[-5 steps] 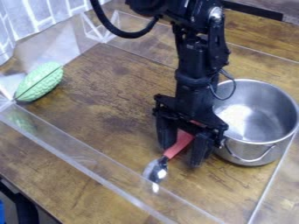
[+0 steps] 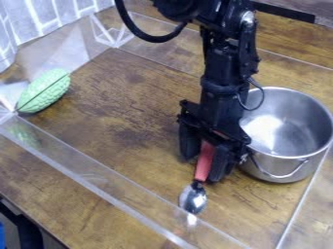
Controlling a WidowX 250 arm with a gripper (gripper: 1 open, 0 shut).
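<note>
A spoon with a red handle [image 2: 202, 167] and a steel bowl end [image 2: 193, 199] lies on the wooden table, pointing toward the front. My black gripper [image 2: 209, 151] is down over the top of the red handle, directly left of a steel pot [image 2: 282, 128]. Its fingers hide the upper end of the handle, and I cannot tell whether they are closed on it.
A green mesh object [image 2: 43, 91] lies at the left near a clear plastic wall. The table [image 2: 111, 122] is otherwise clear left of the spoon. The pot sits close against the gripper's right side.
The spoon has swung more upright in the view, its bowl end moving right and toward the front. The gripper has shifted slightly with it.
</note>
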